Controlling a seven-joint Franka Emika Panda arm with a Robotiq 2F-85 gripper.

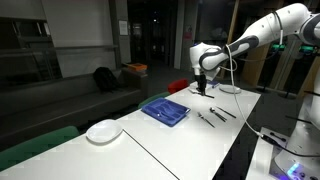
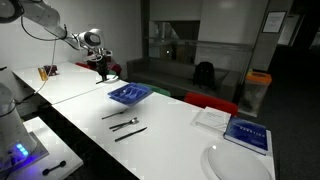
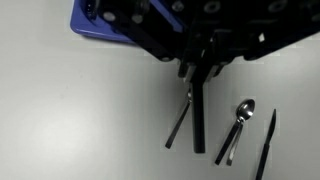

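Observation:
My gripper is shut on a dark, straight utensil handle [image 3: 198,125] that points toward the bottom of the wrist view. Its other end is hidden among the fingers, so I cannot tell which utensil it is. In exterior view 1 the gripper hangs above the white table, to the right of the blue tray [image 1: 167,112]. Below it lie a spoon [image 3: 243,113] crossing another utensil, a separate slim utensil [image 3: 178,122], and a dark knife [image 3: 267,146].
The tray stands on the table [image 2: 180,140] near the cutlery. A white round plate [image 1: 104,131] lies farther left, with clear table between. At the table's far side, in exterior view 2, are a white book [image 2: 212,119] and a dark blue book [image 2: 247,134].

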